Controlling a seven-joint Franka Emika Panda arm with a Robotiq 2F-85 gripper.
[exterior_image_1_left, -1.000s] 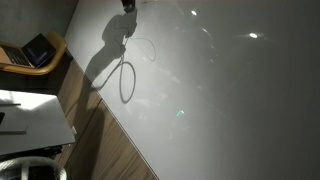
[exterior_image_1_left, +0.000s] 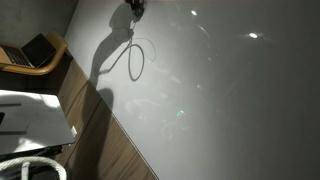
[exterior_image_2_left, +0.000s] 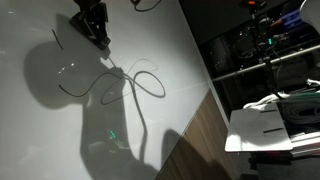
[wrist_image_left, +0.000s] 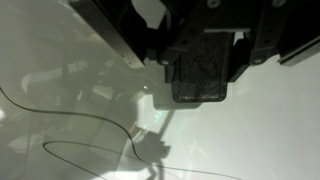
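At the top of the wrist view my gripper is shut on a dark, blocky object (wrist_image_left: 200, 85) with rounded corners. What exactly it is cannot be made out. A thin dark cable (wrist_image_left: 75, 114) curves through the lower part of that view; its join to the block is not clear. In exterior view 2 the gripper (exterior_image_2_left: 102, 42) appears at upper left over the white surface, and the cable (exterior_image_2_left: 148, 78) loops beside and below it. Only the gripper's dark end (exterior_image_1_left: 137, 8) shows at the top edge of exterior view 1.
The white tabletop (exterior_image_1_left: 220, 100) is broad and mostly clear, with a shadow of the arm and cable across it. Beyond its edge are a wood-toned floor (exterior_image_1_left: 115, 145), a pale side table (exterior_image_1_left: 35, 125) and a chair (exterior_image_1_left: 50, 62) with a laptop (exterior_image_1_left: 38, 50).
In exterior view 1 the gripper's dark end has shifted slightly right. The looped cable shape and the shadow have moved right and a little up.
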